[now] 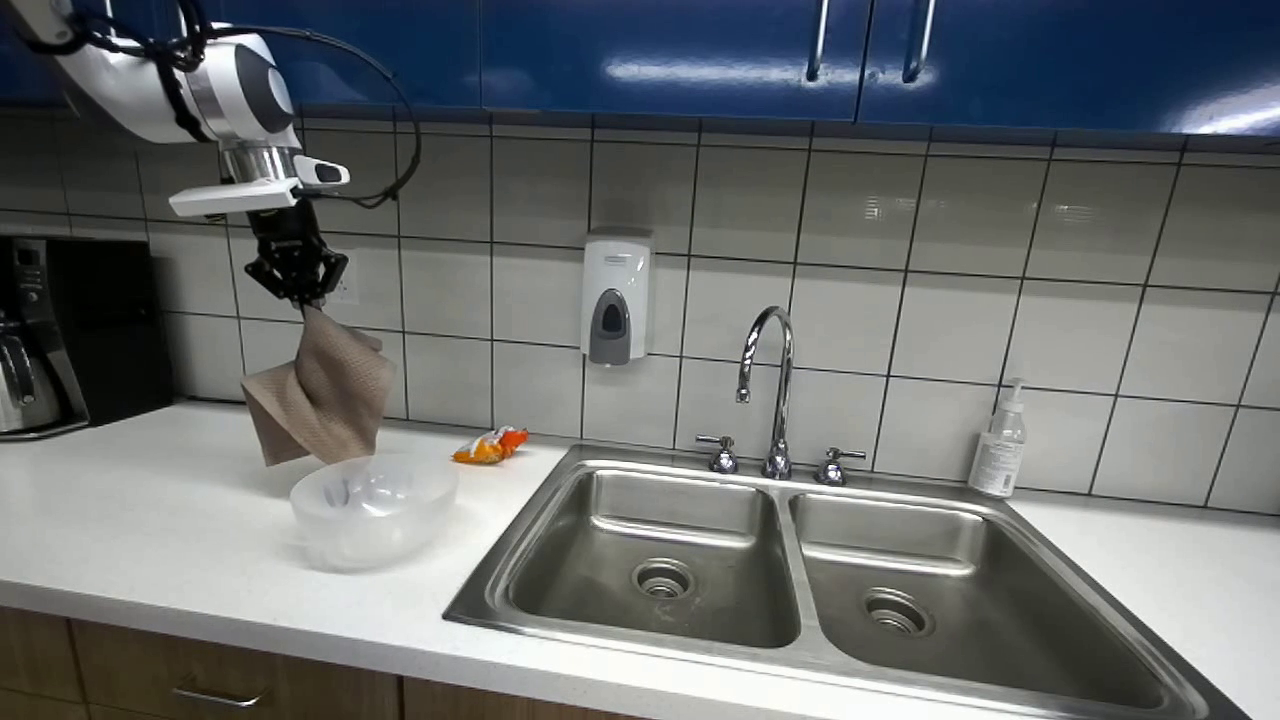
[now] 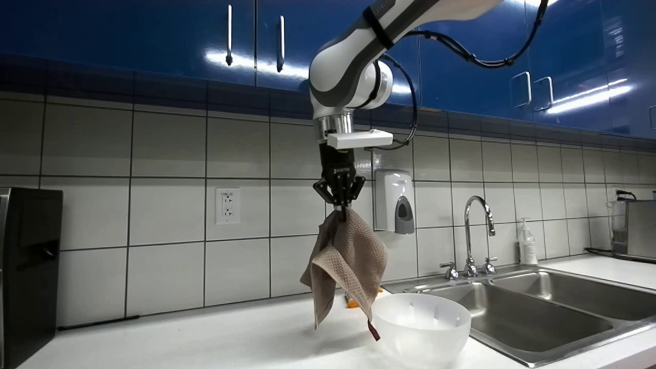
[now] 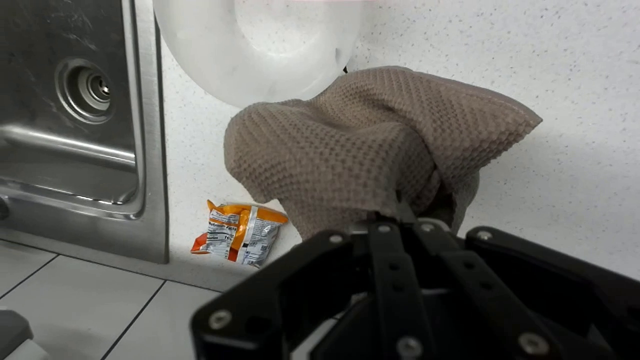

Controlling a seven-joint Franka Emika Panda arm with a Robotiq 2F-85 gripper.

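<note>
A brown waffle-weave cloth (image 1: 321,390) hangs in loose folds from my gripper (image 1: 305,302), which is shut on it near its top. In the second exterior view the cloth (image 2: 347,258) droops beside a frosted, translucent bowl (image 2: 424,326), and a small dark red tag dangles from one corner. Seen from the wrist, the cloth (image 3: 336,156) spreads below the fingers (image 3: 393,264) and overlaps the bowl's edge in the picture. The bowl (image 1: 374,516) stands upright on the white counter, to the left of the sink.
An orange snack packet (image 3: 240,233) lies near the wall, behind the bowl. The double sink (image 1: 792,564) with its faucet (image 1: 780,396) is on the right. A coffee maker (image 1: 84,330) stands far left. Blue cabinets (image 1: 672,54) hang overhead. The counter's left stretch is otherwise clear.
</note>
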